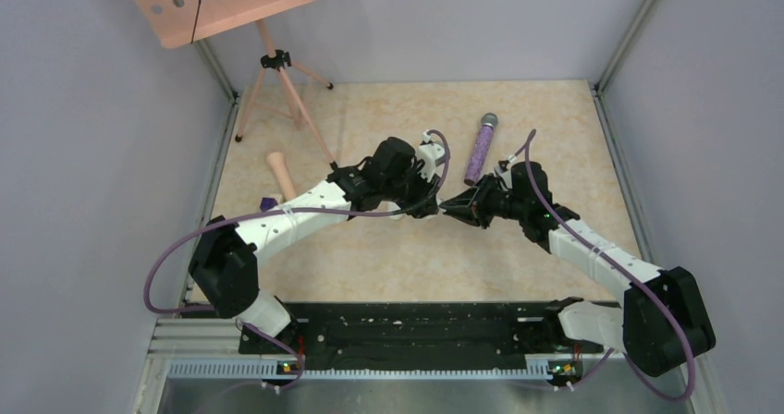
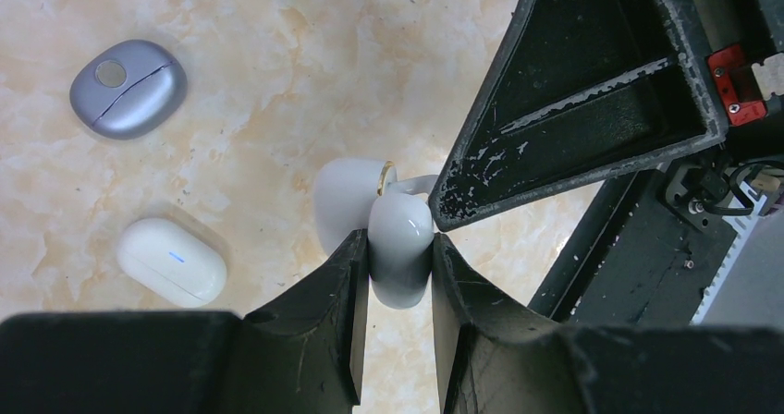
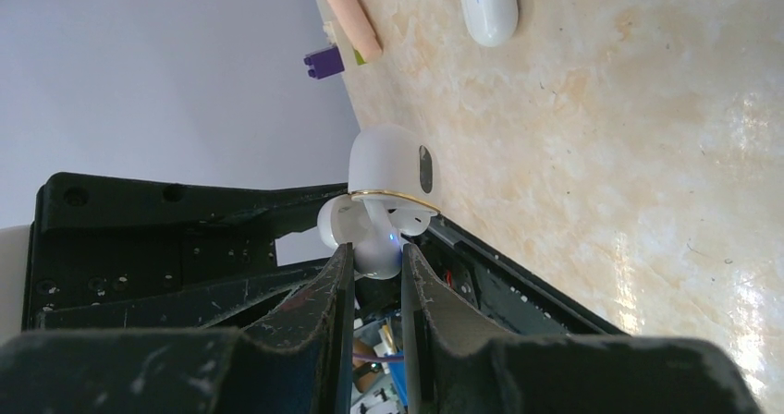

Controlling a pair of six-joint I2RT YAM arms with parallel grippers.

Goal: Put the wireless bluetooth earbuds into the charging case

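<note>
The white charging case, with a gold rim, is in the air, and my left gripper is shut on one of its halves. In the right wrist view the other half of the case stands beyond the fingertips with its opening turned towards me. My right gripper is shut on a white earbud. The stem points at the case opening and overlaps its rim; how deep it sits cannot be told. From above, the left gripper and right gripper almost meet, hiding most of the case.
On the table below lie a white oblong case and a grey-purple rounded case. A purple microphone lies behind the right gripper. A pink tripod stand rises at the back left. The front middle of the table is free.
</note>
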